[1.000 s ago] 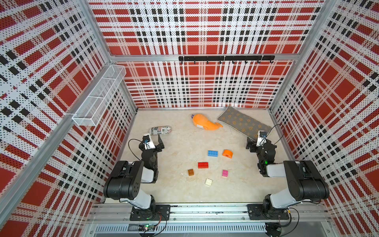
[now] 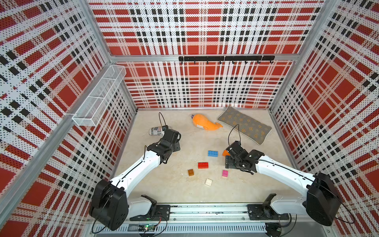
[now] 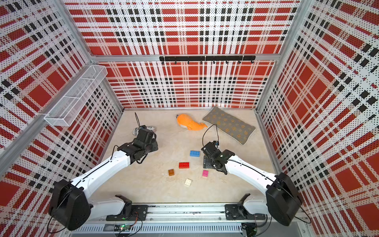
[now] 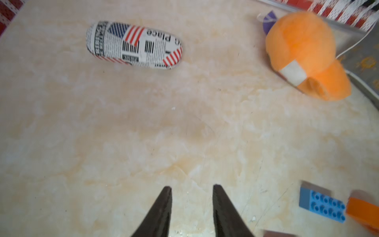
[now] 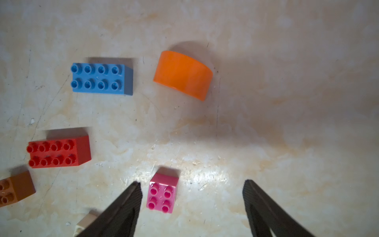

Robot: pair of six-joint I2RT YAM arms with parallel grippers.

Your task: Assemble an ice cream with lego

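Observation:
Loose bricks lie mid-table: blue (image 5: 101,77), red (image 5: 59,152), pink (image 5: 162,193), brown (image 5: 16,188), cream (image 2: 208,181) and a curved orange piece (image 5: 182,73). My right gripper hangs above them, fingers parted and empty, the pink brick between them in the right wrist view, below on the table. My left gripper is over the left of the table, short of the cylindrical printed cushion (image 4: 134,45); its fingertips show a gap with only table visible between, so it is partly open and empty.
An orange plush toy (image 2: 205,122) and a grey patterned mat (image 2: 244,123) lie at the back. A white wire basket (image 2: 98,96) hangs on the left wall. The left and front of the table (image 2: 158,185) are mostly clear.
Both arms have extended from folded poses. The right gripper has swung inward and forward over the bricks; the left has moved right and turned. The bricks have not moved.

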